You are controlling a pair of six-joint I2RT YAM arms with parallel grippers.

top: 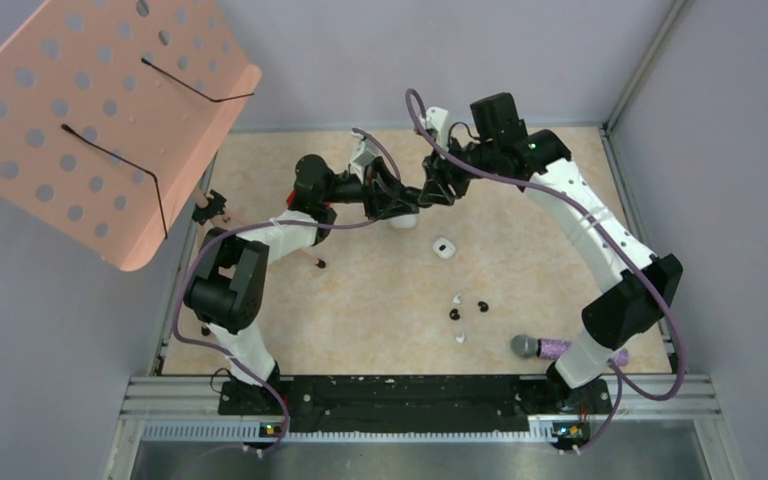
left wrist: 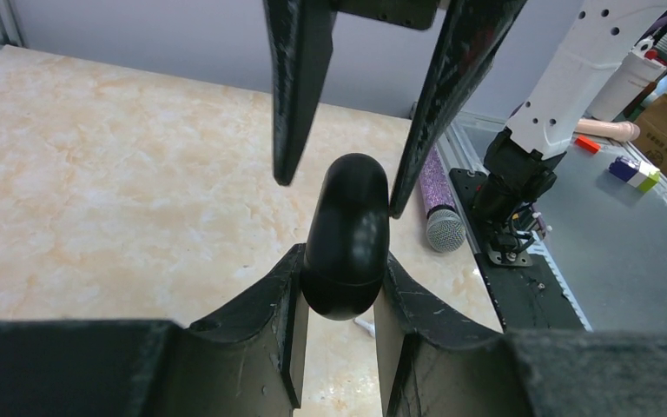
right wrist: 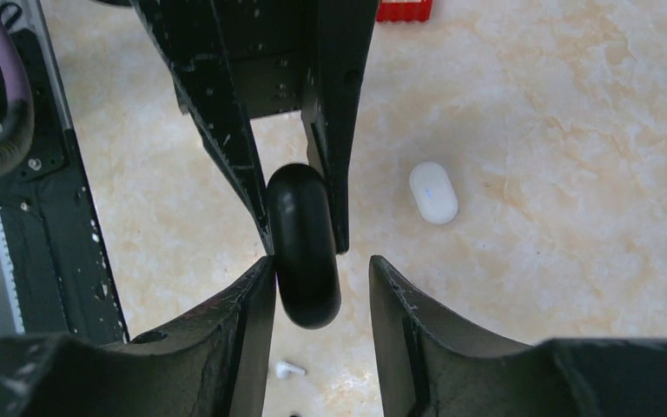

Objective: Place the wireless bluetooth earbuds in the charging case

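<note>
A glossy black oblong case (left wrist: 345, 234) is held in the air by my left gripper (top: 397, 196), whose fingers are shut on it in both wrist views. My right gripper (top: 438, 190) is at the case's other end, its fingers parted, one beside the case and the other clear of it. A white case (top: 403, 222) lies beneath the grippers, and a small white square case (top: 444, 248) lies nearby. Two black earbuds (top: 454, 314) (top: 482, 306) and two white ones (top: 458, 298) (top: 460, 336) lie on the table's front half.
A purple microphone (top: 550, 348) lies at the front right. A pink perforated board (top: 110, 120) hangs over the left side. The table (top: 370, 320) is clear at its right middle.
</note>
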